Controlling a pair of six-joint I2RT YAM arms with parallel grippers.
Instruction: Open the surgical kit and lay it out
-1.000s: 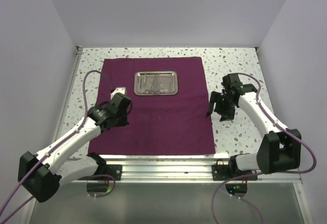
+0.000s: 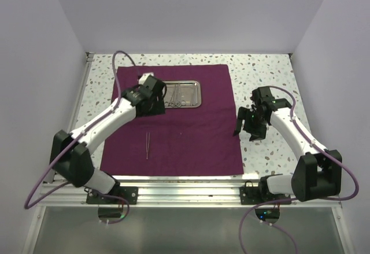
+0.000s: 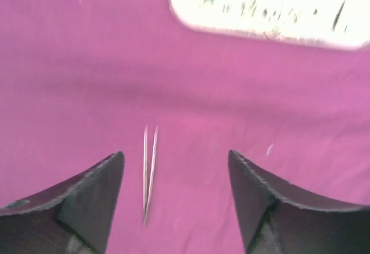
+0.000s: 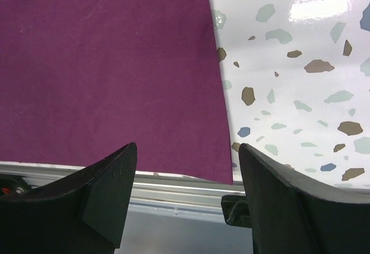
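Tweezers (image 2: 148, 145) lie alone on the left part of the spread purple cloth (image 2: 196, 144). Toward the back of the cloth stands a metal tray (image 2: 196, 95) with several instruments in it. Over the tray's left side hovers my left gripper (image 2: 151, 110), hiding part of it. In the left wrist view the fingers are apart and empty; the tweezers (image 3: 149, 176) show on the cloth below and the front of the tray (image 3: 254, 34) at the top. My right gripper (image 2: 245, 131) stands open above the cloth's right edge, with nothing between its fingers.
Speckled white tabletop (image 2: 269, 155) is bare on the right. A metal rail (image 2: 188, 190) runs along the front edge. The cloth's middle and right front are clear.
My left gripper was over the cloth's left part a second ago; it has since moved back toward the tray. The tweezers now lie uncovered. The right arm barely moved.
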